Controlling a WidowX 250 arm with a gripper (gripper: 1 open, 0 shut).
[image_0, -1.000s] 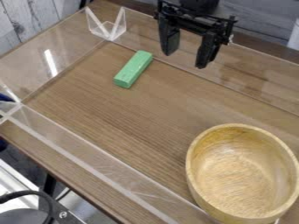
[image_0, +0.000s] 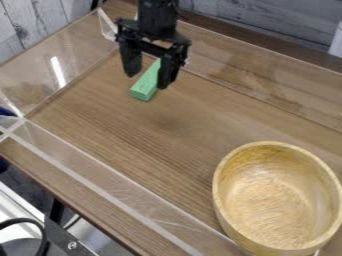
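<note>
My dark gripper (image_0: 150, 58) hangs from the top centre, its two tips apart and open, above a green oblong block (image_0: 147, 88) lying on the wooden table. The upper part of the block lies behind the gripper, and I cannot tell whether they touch.
A large tan bowl (image_0: 273, 200) fills the lower right of the table. A white object at the upper left is partly hidden behind the gripper. Dark cables run at the lower left corner. The middle and upper right of the table are clear.
My gripper has moved left from the upper right to over the green block. The block and bowl look unmoved.
</note>
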